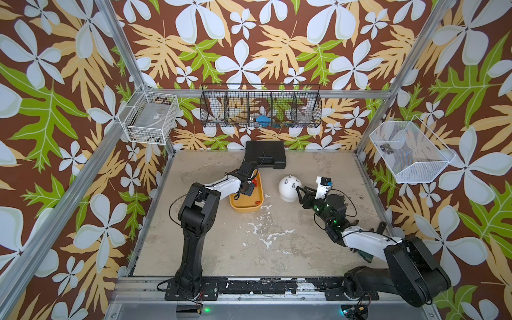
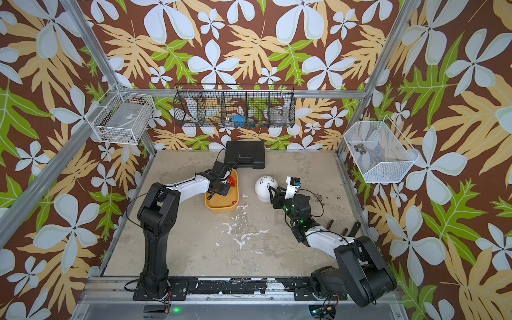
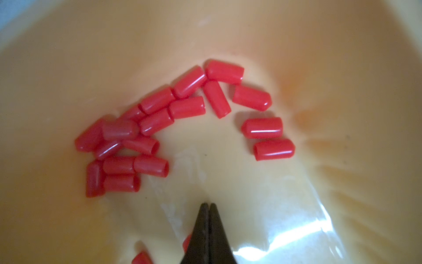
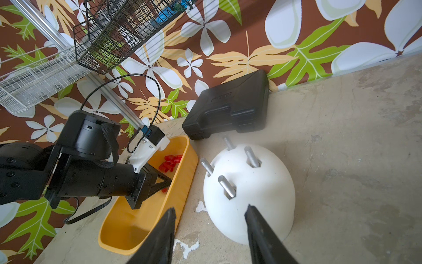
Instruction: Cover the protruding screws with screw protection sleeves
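A white dome [image 4: 255, 198] stands on the table with several bare upright screws [image 4: 226, 185] in its top. Left of it is an orange bin [image 1: 245, 207] holding many red sleeves [image 3: 268, 127]. My left gripper is down in the bin, shut with nothing visible between its fingertips, short of the main cluster of sleeves; some sleeves lie beside it, partly hidden. My right gripper hangs just to the right of the dome, in front of it in the right wrist view, with its fingers apart and empty.
A black case [image 1: 272, 154] lies behind the bin and dome. Wire baskets [image 1: 260, 106] hang on the back and side walls. Tools [image 2: 354, 229] lie at the table's right edge beside the right arm. The front middle of the table is clear.
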